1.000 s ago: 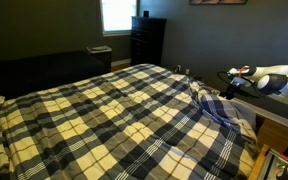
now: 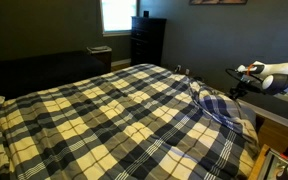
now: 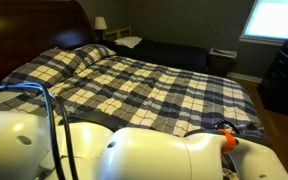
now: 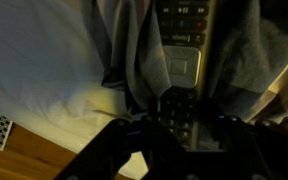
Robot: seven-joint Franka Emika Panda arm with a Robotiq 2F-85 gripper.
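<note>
A dark remote control (image 4: 183, 62) with rows of small buttons and a silver-grey pad runs down the middle of the wrist view. My gripper is shut on it, the dark fingers on either side near its lower part. Grey and pale folds of cloth (image 4: 134, 50) lie around the remote. In exterior view 1 the gripper (image 2: 235, 91) is small and dark at the right end of the plaid bedspread (image 2: 124, 115); the remote cannot be made out there. Exterior view 2 shows the white arm (image 3: 154, 155) across the front, with the gripper hidden.
The bed fills most of the room. Wooden floor (image 2: 279, 135) lies beyond its right edge, and a wall stands close behind the arm. A dark dresser (image 2: 147, 40) and small nightstand (image 2: 99, 54) are at the back.
The arm and gripper have shifted slightly right and up in exterior view 1. The bedspread looks much the same.
</note>
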